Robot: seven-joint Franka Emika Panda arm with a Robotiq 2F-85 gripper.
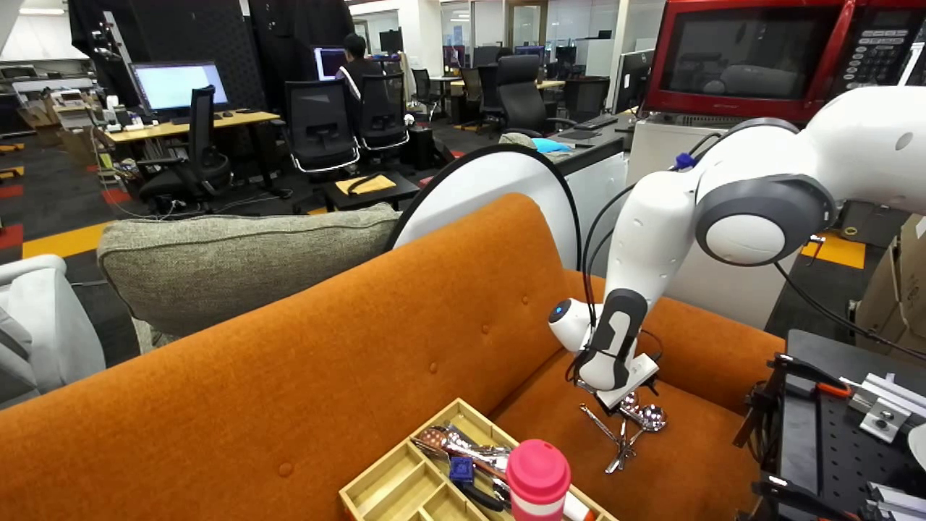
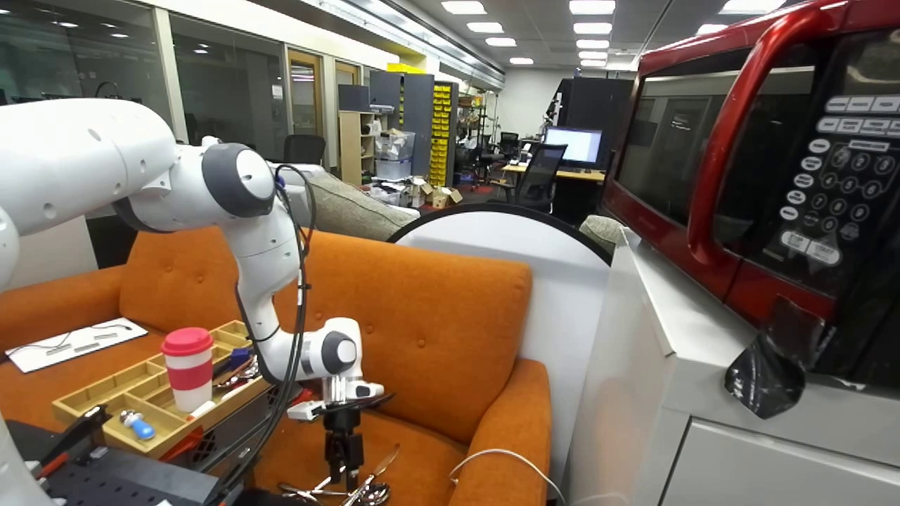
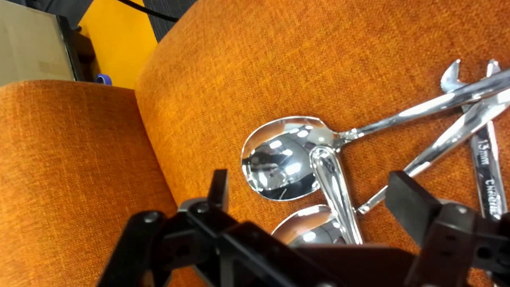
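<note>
In the wrist view, my open gripper is above the metal utensils, with fingers spread to either side. Between them shows a shiny utensil handle [image 3: 338, 196], which crosses a large round ladle bowl [image 3: 282, 160]. A second spoon bowl [image 3: 303, 227] is partly hidden below by the gripper. To the right, a wrench [image 3: 486, 167] marked 13mm lies under crossing metal handles. From the side, the gripper [image 2: 346, 482] points down close to the utensil pile [image 2: 371, 493] on the orange seat; whether the fingertips touch anything cannot be told.
A wooden compartment tray [image 1: 379, 479] holds several tools and a pink-lidded cup [image 1: 538, 477]. The sofa's armrest [image 2: 516, 430] and backrest [image 1: 347, 347] bound the seat. A black equipment table [image 1: 803, 434] stands in front. Bare seat surrounds the utensils.
</note>
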